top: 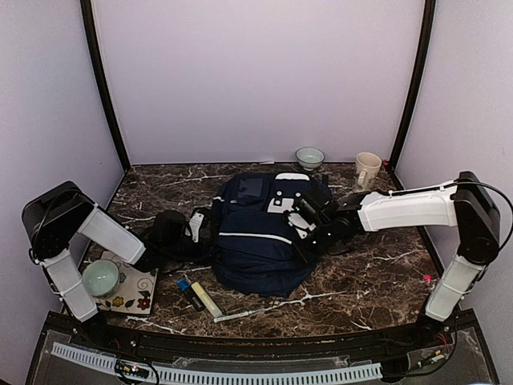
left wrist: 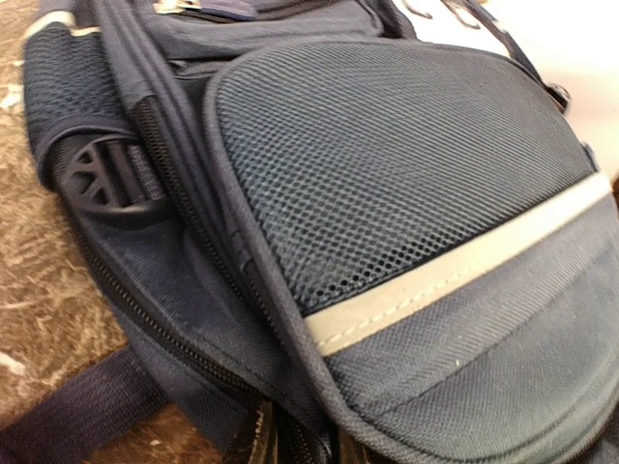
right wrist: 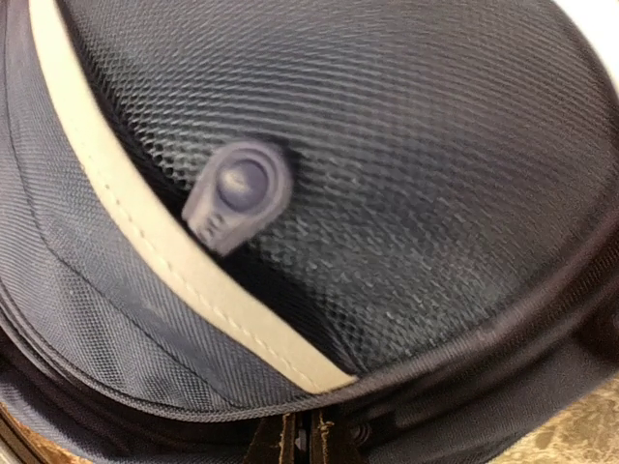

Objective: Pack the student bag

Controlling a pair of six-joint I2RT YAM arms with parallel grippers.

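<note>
A navy student bag (top: 256, 222) lies in the middle of the table, a pale stripe across its front. At the bag's lower left side, my left gripper is shut on the dark fabric edge where a zipper (left wrist: 179, 338) runs down between its fingers. On the opposite side my right gripper is shut at the dark seam below the mesh front; something small and dark shows between its fingers, but whether it is a zipper pull or fabric I cannot tell. A blue-grey round tab (right wrist: 240, 191) lies on the mesh. The bag's inside is hidden.
Front left, a green bowl (top: 101, 278) rests on a flowered board (top: 138, 303). A blue-capped marker (top: 191, 295), a yellowish stick (top: 207, 298) and a slim white pen-like item (top: 239, 315) lie before the bag. Another bowl (top: 309, 158) and a mug (top: 367, 170) stand back right.
</note>
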